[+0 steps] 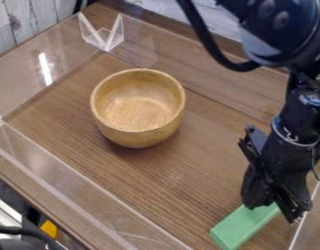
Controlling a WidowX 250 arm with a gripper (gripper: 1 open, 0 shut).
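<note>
The black gripper (261, 200) is low at the right of the table, shut, with its fingertips over the upper right end of a flat green rectangular block (238, 229). Whether the fingertips touch the block is hard to tell, and part of the block is hidden behind them.
A wooden bowl (137, 105) sits left of centre. A clear folded plastic piece (104, 34) stands at the back left. Clear walls edge the table at left and front left. The middle of the wooden table is free.
</note>
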